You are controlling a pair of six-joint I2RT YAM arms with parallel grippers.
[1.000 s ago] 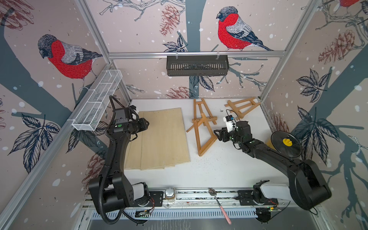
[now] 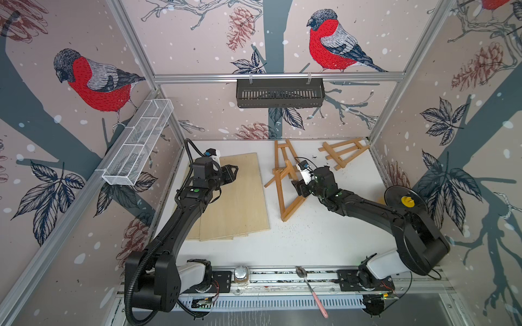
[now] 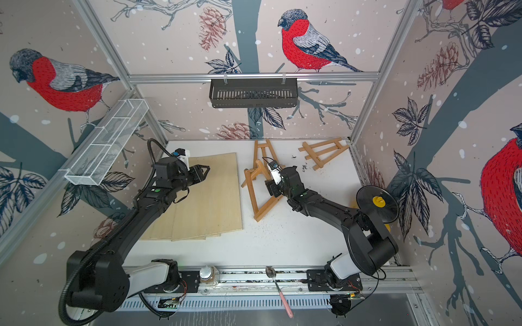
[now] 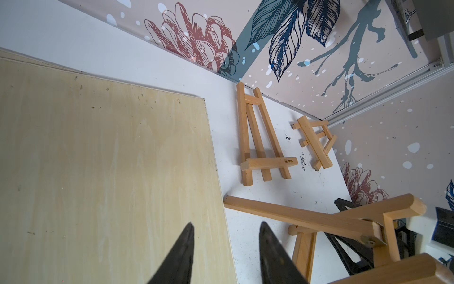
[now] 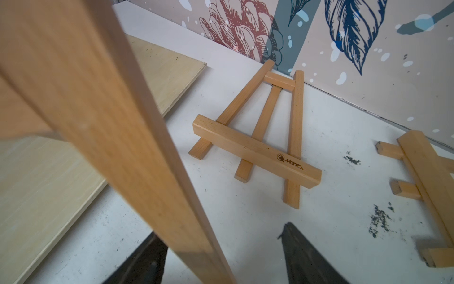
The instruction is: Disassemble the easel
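A wooden easel (image 2: 280, 193) stands near the middle of the table. My left gripper (image 2: 231, 172) is open and empty above the plywood, left of the easel; its fingertips (image 4: 186, 232) show at the bottom of the left wrist view. My right gripper (image 2: 299, 187) is open at the standing easel's right side. In the right wrist view, a near wooden bar (image 5: 141, 151) runs beside or between its fingers; I cannot tell if they touch. A flat frame stamped with a logo (image 5: 250, 151) lies behind, and another frame (image 2: 343, 152) lies at the back right.
Plywood sheets (image 2: 233, 212) cover the left of the table. A white wire basket (image 2: 136, 144) is on the left wall, a dark tray (image 2: 280, 95) on the back wall. A round black object (image 2: 397, 195) is at the right edge. The front right is clear.
My left gripper has moved right and slightly up over the plywood. My right gripper has moved left, closer onto the standing easel.
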